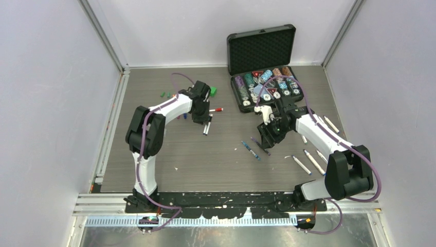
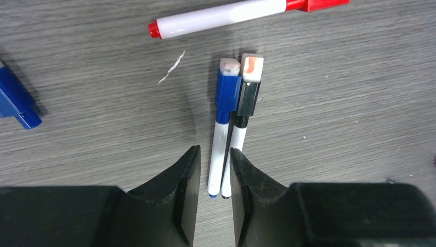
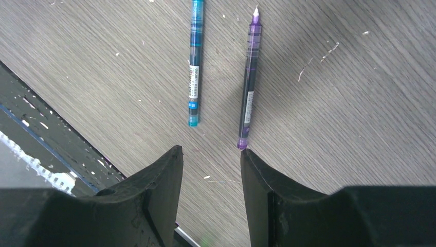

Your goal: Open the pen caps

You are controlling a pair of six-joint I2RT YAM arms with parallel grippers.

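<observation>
In the left wrist view, a blue-capped marker (image 2: 220,144) and a black-capped marker (image 2: 238,135) lie side by side below my left gripper, which is open and empty above their white ends. A red-capped marker (image 2: 221,19) lies farther out; part of a blue pen cap (image 2: 15,98) shows at the left edge. Over on the right, a purple pen (image 3: 249,77) has its point bare, and a teal pen (image 3: 195,67) lies beside it, its upper end out of the right wrist view. My right gripper is open above the table near the purple pen's rear end.
An open black case (image 1: 246,105) of coloured chips stands at the back. A green block (image 1: 213,91) sits near my left gripper. Several white markers (image 1: 302,165) lie at the right. The front middle of the table is clear.
</observation>
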